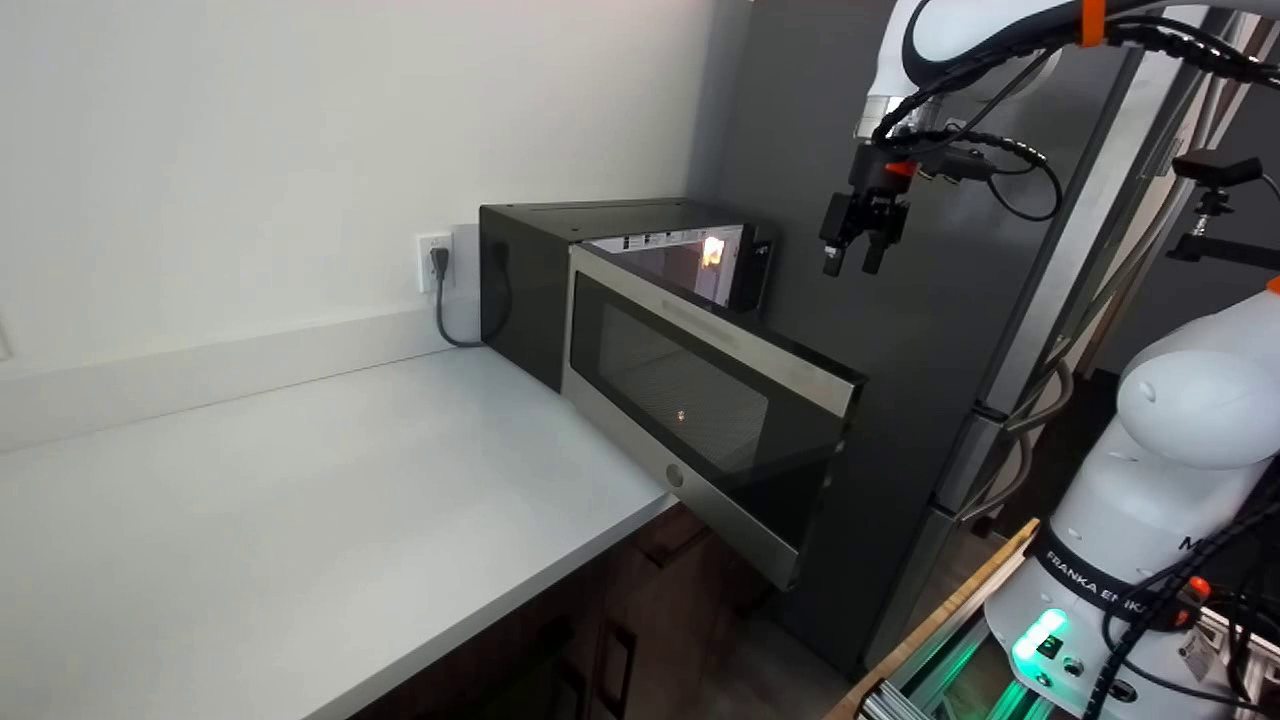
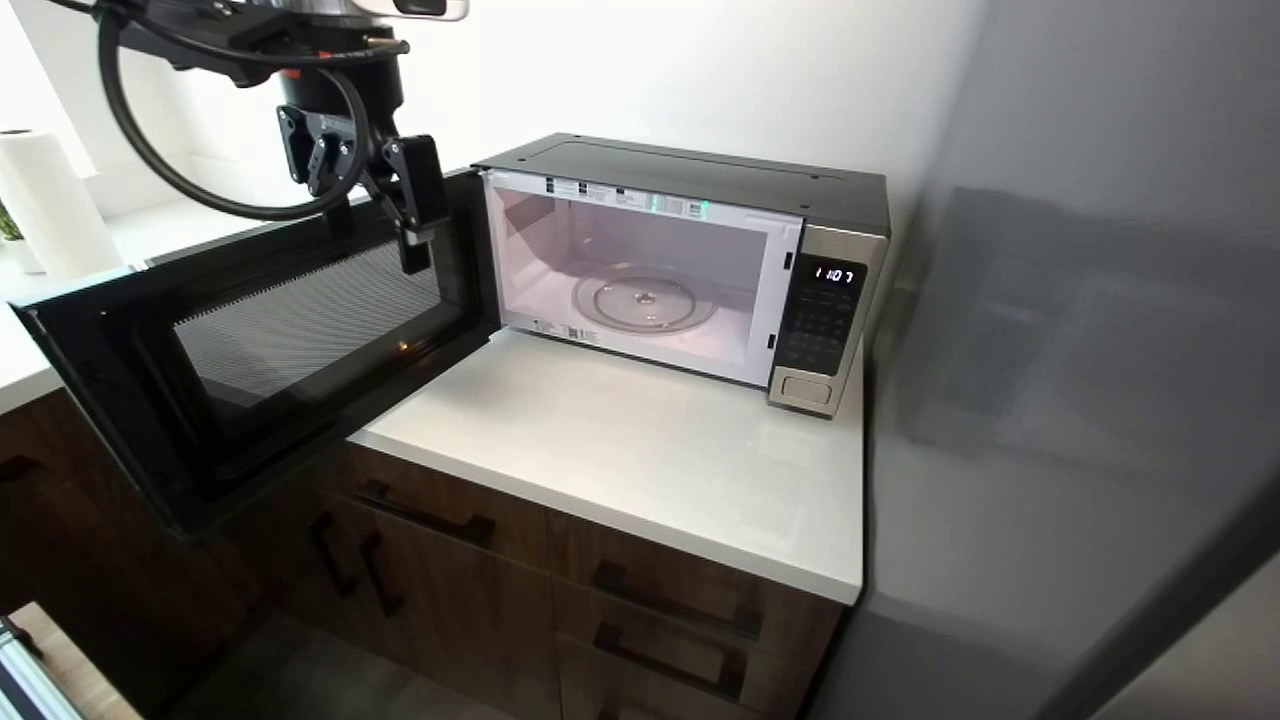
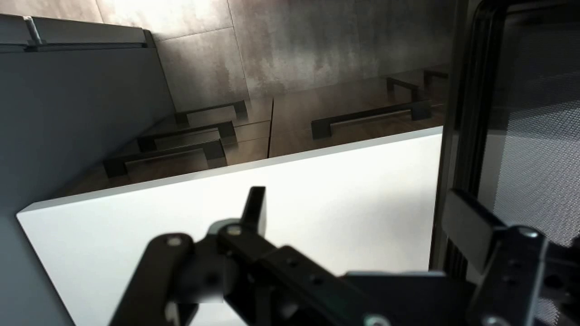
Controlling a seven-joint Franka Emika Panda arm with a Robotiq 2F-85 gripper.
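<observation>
The microwave stands on the white counter with its door swung wide, reaching out past the counter's front edge. Inside the lit cavity a glass turntable is visible, with nothing on it. My gripper hangs pointing down, above the level of the open door in exterior view 1. Its fingers are spread well apart in the wrist view, with only the counter seen between them. From exterior view 2, the gripper overlaps the door's inner side; whether they touch cannot be told.
A grey refrigerator borders the counter on the right. Dark wood cabinets with drawer handles lie below. The counter top before the microwave is bare, but a paper towel roll and a plant stand on the door's other side.
</observation>
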